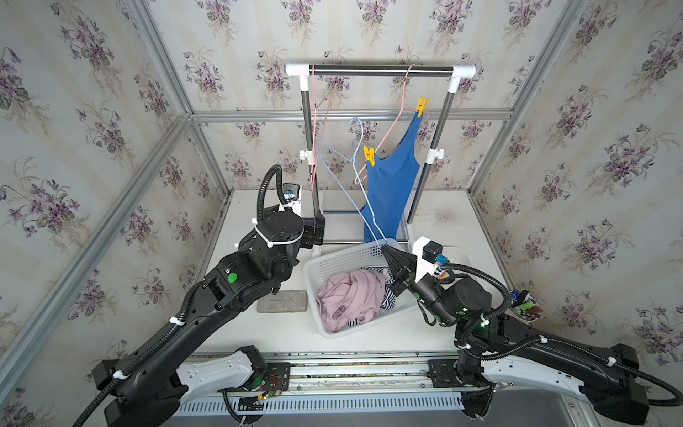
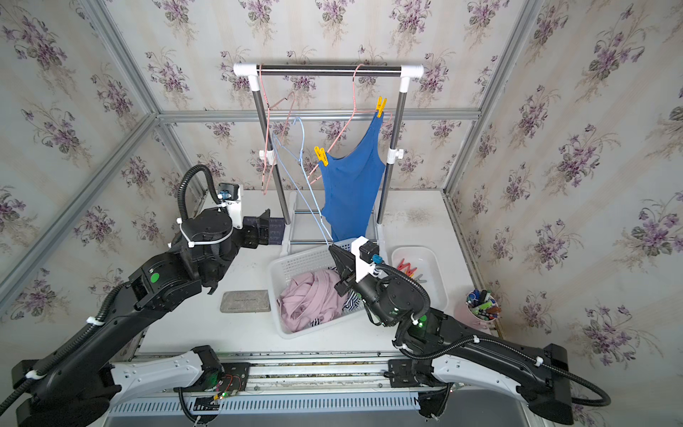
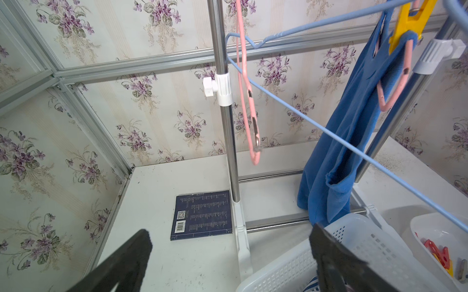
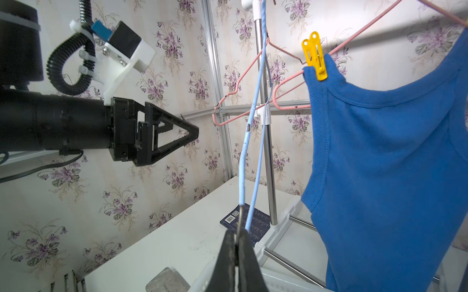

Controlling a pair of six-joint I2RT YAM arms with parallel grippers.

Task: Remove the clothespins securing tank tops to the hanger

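A blue tank top hangs from a pink hanger on the rack. Yellow clothespins pinch its straps, one at the left and another at the right. My right gripper is shut on the end of a bare blue hanger, which rises from its fingertips in front of the rack, left of the top; no garment or pin shows on it. Over the table's left side, my left gripper stands open and empty, apart from the hangers.
Below is a white basket with pink and striped clothes. A white tray with red clothespins stands right. An empty pink hanger hangs at the rack's left. A dark booklet and grey slab lie left.
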